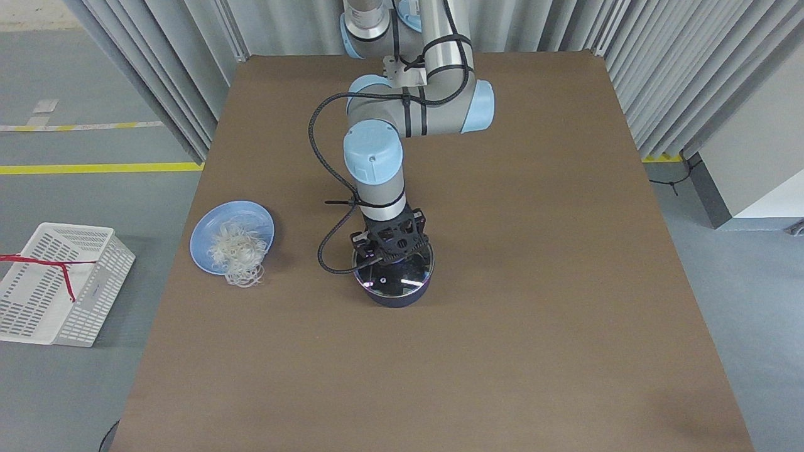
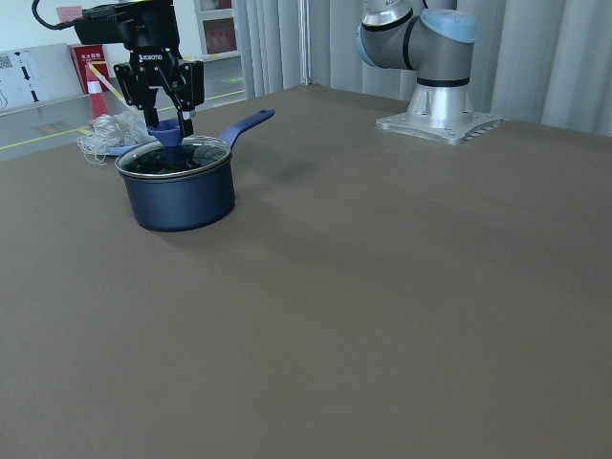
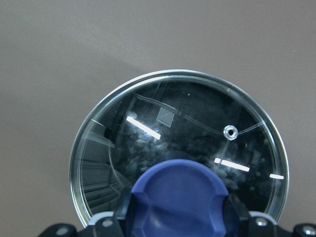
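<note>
A navy saucepan (image 2: 177, 206) with a long blue handle (image 2: 249, 122) stands on the brown table (image 1: 512, 316), covered by a glass lid (image 3: 177, 113) (image 1: 394, 279) with a steel rim. My black gripper (image 2: 167, 110) is down at the lid's blue knob (image 3: 178, 187), shut on it from both sides. In the front view the wrist and cable hide most of the knob and the handle.
A blue plate (image 1: 207, 230) with a heap of white strands (image 1: 239, 256) lies to the pot's left. A white basket (image 1: 98, 301) is on the floor beside the table. The table's right and front are clear.
</note>
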